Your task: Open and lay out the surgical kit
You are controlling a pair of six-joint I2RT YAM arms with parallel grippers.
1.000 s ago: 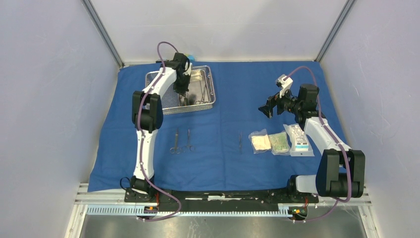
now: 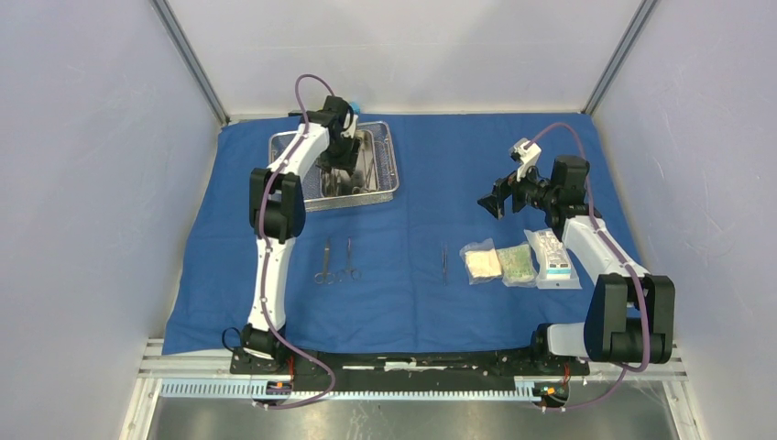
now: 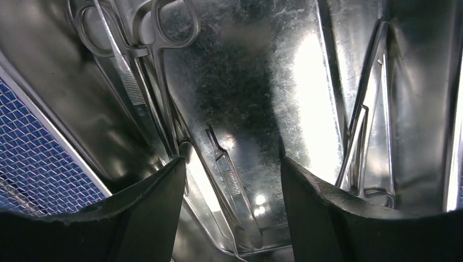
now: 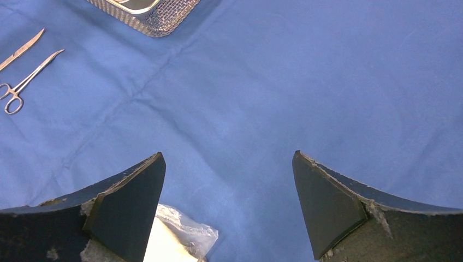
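Note:
Inside the metal mesh tray at the back left, my left gripper stands open over the instruments. Between its fingertips in the left wrist view lie a slim tool with a ribbed handle and a polished flat tool, neither gripped. Ringed scissors-like instruments lie at the upper left there, and more thin tools along the right side. Over bare blue cloth, my right gripper has its fingers apart and nothing between them. Two ringed instruments rest on the cloth before the tray.
A slim dark tool lies front of centre. To its right sit a bag with cream contents, a bag with green contents and a white packet near the right arm. The middle of the blue cloth is clear.
My left gripper has shifted slightly right over the tray, and its fingers now look spread wider. The right arm and the items on the cloth look unchanged.

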